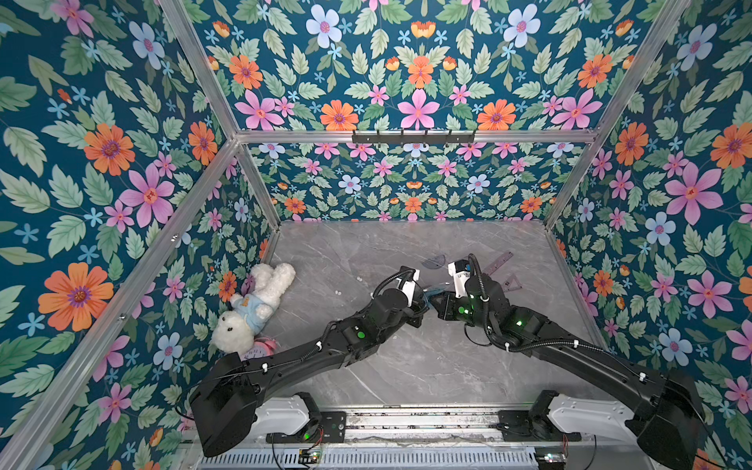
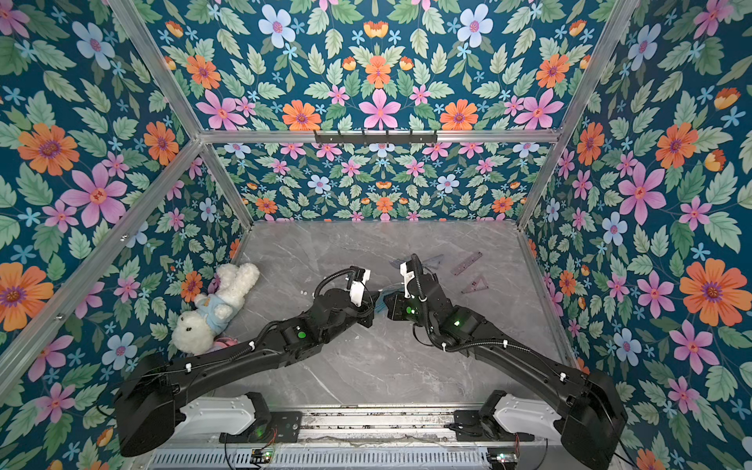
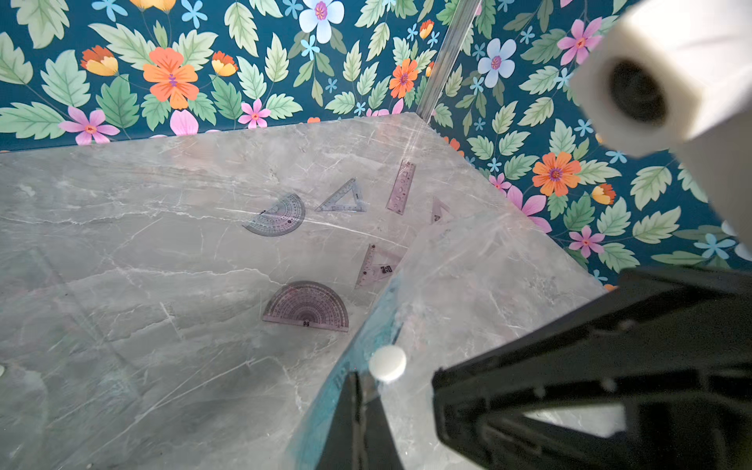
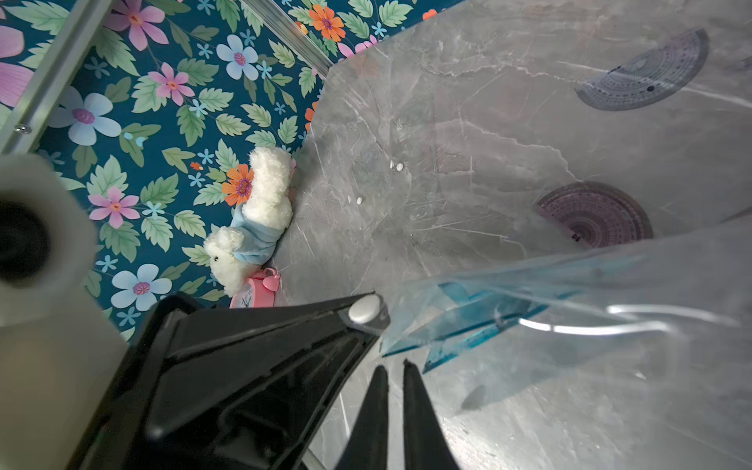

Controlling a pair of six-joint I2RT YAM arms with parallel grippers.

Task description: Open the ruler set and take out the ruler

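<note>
A clear, blue-tinted plastic pouch (image 3: 384,317) with a white round snap (image 3: 387,363) hangs between my two grippers. My left gripper is shut at the pouch's edge, the snap right at its tips; any film pinched there is thin. My right gripper is closed to a narrow gap at the pouch's other side, where the clear film meets its fingertips. Blue pieces (image 4: 478,317) show inside the pouch in the right wrist view. From above, the grippers face each other closely and mostly hide the pouch (image 1: 427,294).
Loose on the table lie a purple protractor (image 3: 307,307), a grey protractor (image 3: 279,216), a set square (image 3: 344,196) and a small purple ruler (image 3: 401,188). A plush toy (image 1: 254,305) and pink clock (image 1: 261,346) sit at the left wall. The front middle is clear.
</note>
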